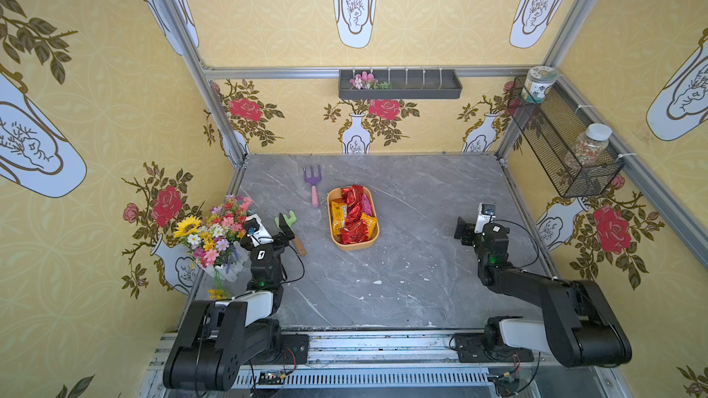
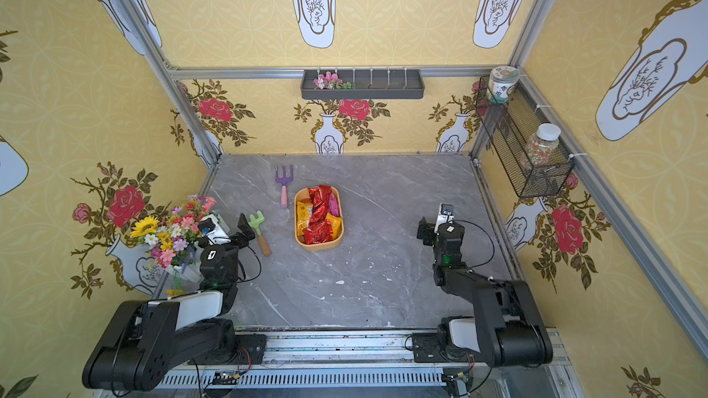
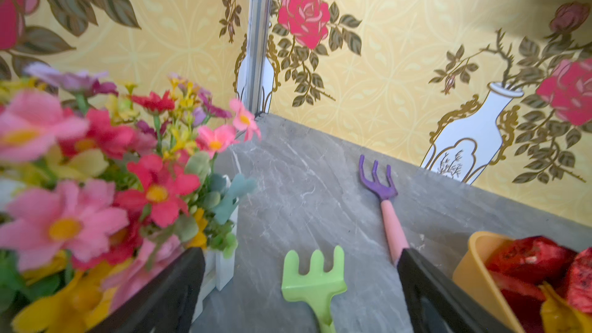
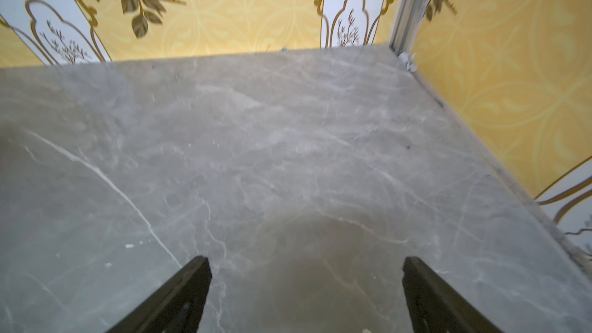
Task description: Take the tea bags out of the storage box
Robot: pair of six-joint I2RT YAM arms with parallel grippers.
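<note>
A beige storage box stands mid-table, filled with red, yellow and pink tea bag packets; its corner shows at the right of the left wrist view. My left gripper is open, left of the box, between the flowers and the box, with a green rake beyond its fingers. My right gripper is open over bare table at the right, apart from the box, with nothing between its fingers.
Artificial flowers stand at the left edge. A purple fork lies behind-left of the box. A wire basket with two jars hangs on the right wall. The table's right half is clear.
</note>
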